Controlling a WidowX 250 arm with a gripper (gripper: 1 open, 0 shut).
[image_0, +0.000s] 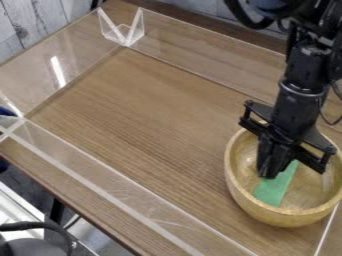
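Note:
My black gripper is down inside a light wooden bowl at the lower right of the table. Its tip is over the upper end of a green flat object lying in the bowl. The gripper looks narrow at the tip; whether it touches or holds the green object cannot be seen clearly, as the fingers partly hide it.
The wooden table is mostly bare to the left of the bowl, with clear plastic edging along its sides. A clear bracket stands at the back left. Dark cables lie off the table at the lower left.

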